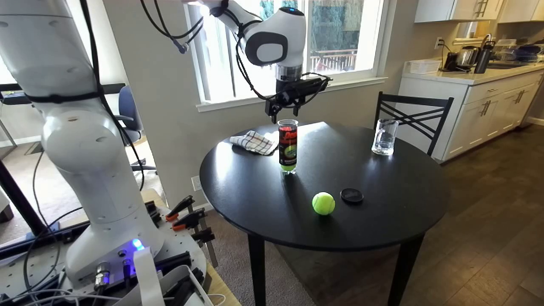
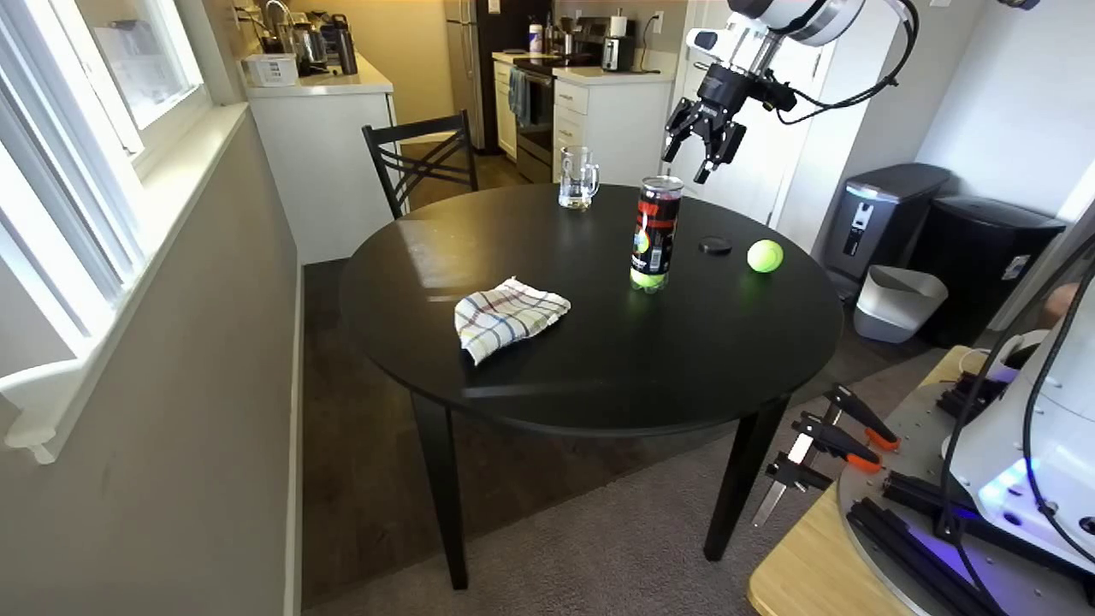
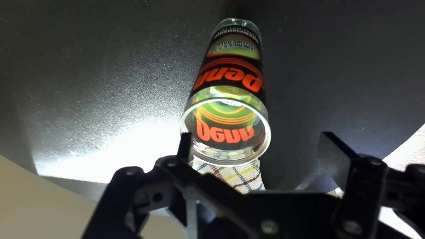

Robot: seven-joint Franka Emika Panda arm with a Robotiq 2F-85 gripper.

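A clear tennis ball can (image 1: 288, 145) with a black and red label stands upright and lidless on the round table; a ball shows low inside it. My gripper (image 2: 689, 162) hangs above the table, its fingers well apart and nothing between them. Seen from the wrist, the can's open rim (image 3: 225, 157) lies beyond the gripper, nearer the left finger. A loose yellow-green tennis ball (image 1: 324, 203) and a black round lid (image 1: 352, 196) rest on the table beside each other. Whether any finger touches the can is not clear; a gap appears.
A checked cloth (image 2: 508, 314) lies crumpled near the table's window side. A glass mug (image 1: 385, 137) stands near the far edge, by a black chair (image 1: 415, 118). Much of the black tabletop (image 1: 245, 194) is bare.
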